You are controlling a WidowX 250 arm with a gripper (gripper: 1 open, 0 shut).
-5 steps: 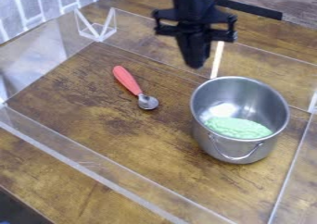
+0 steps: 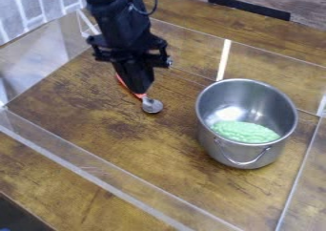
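My gripper (image 2: 137,84) hangs low over a red-handled utensil with a small round metal head (image 2: 152,105), covering most of its handle. The dark body hides the fingertips, so whether they touch the handle is unclear. A steel pot (image 2: 247,107) with a wire handle stands to the right, holding a pale green mass (image 2: 245,132).
The wooden table (image 2: 102,168) is bare at the front and left. Clear transparent panels or strips run along the left, front and right edges. The back right of the table is free.
My gripper has moved left and down from above the pot's back side to over the utensil's handle. The utensil and pot appear unmoved.
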